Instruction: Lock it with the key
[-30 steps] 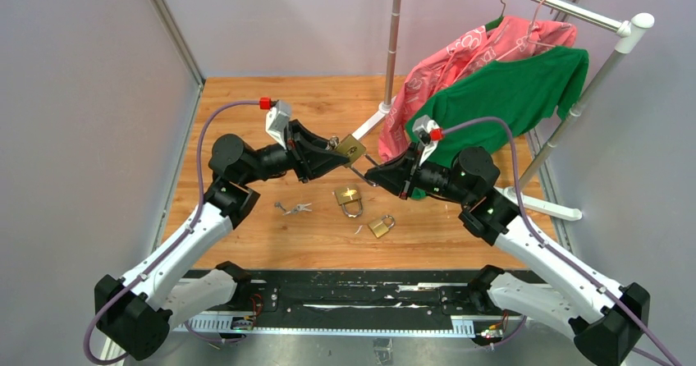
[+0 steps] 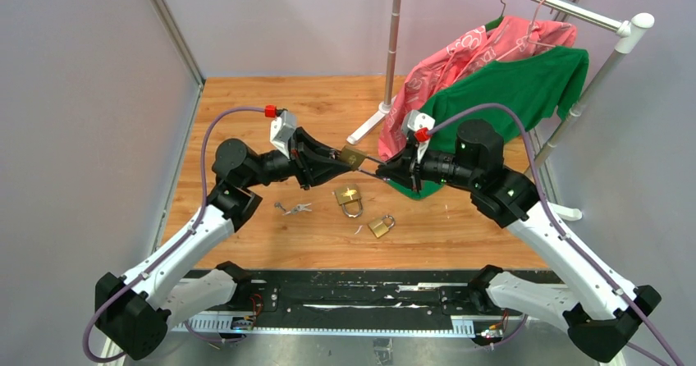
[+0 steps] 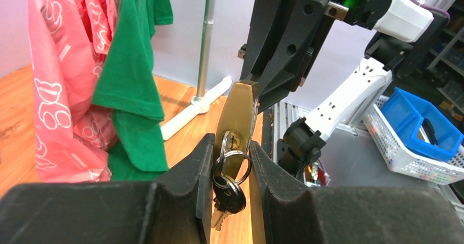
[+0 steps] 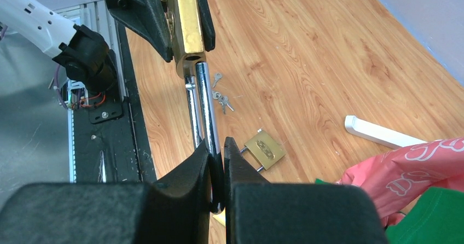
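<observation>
A brass padlock is held in the air between both grippers, its long steel shackle reaching right. A key ring with keys hangs at its keyhole end, between the fingertips of my left gripper, which flank the lock's end; how firmly is unclear. My right gripper is shut on the shackle. Below, on the wooden table, lie a padlock with a key on it, a second padlock and loose keys.
A clothes rack stands at the back right with a pink garment and a green shirt draped low over the table. Bare table shows at the back left. A black rail runs along the front edge.
My right gripper and arm have shifted slightly right and leveled out over the last second. The left arm has lowered slightly, and the padlock with it.
</observation>
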